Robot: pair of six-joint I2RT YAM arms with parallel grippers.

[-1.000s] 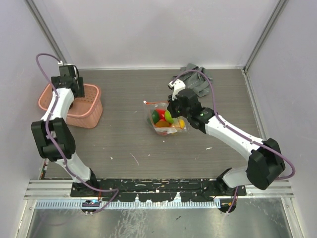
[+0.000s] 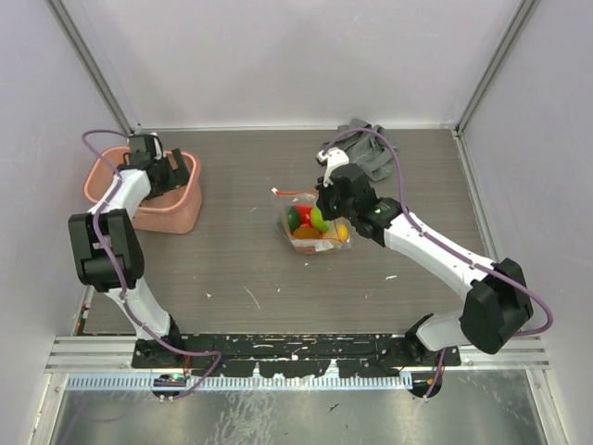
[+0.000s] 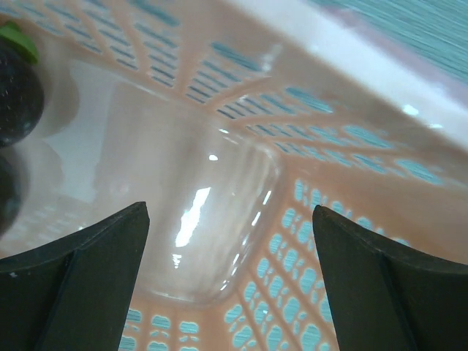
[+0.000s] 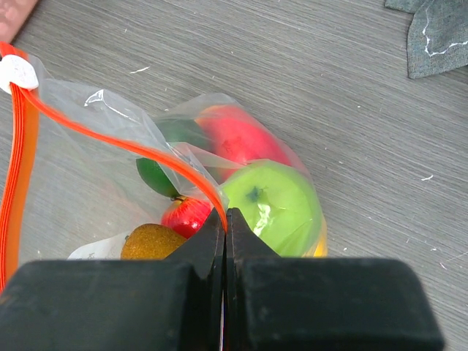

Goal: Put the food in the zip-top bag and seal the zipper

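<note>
A clear bag (image 2: 317,245) with an orange zip (image 4: 131,145) stands open at the table's middle. Inside it I see a green apple-like fruit (image 4: 274,208), a large red piece (image 4: 238,135), a small red fruit (image 4: 186,217), a brown one (image 4: 152,242) and something dark green (image 4: 155,176). My right gripper is shut on the bag's orange-edged rim. Within the pink basket (image 2: 190,211) at the left, my left gripper stands open with nothing between its fingers. Dark round food (image 3: 16,95) with a green top lies at the left edge of the left wrist view.
A grey cloth (image 2: 372,153) lies at the back right, behind the right arm. The white zip slider (image 4: 16,73) sits at one corner of the bag's mouth. Bare table (image 2: 236,269) stretches between basket and bag.
The left gripper has moved lower into the basket and a little to the right. The basket has shifted slightly rightward with it. My right arm and the bag have hardly moved.
</note>
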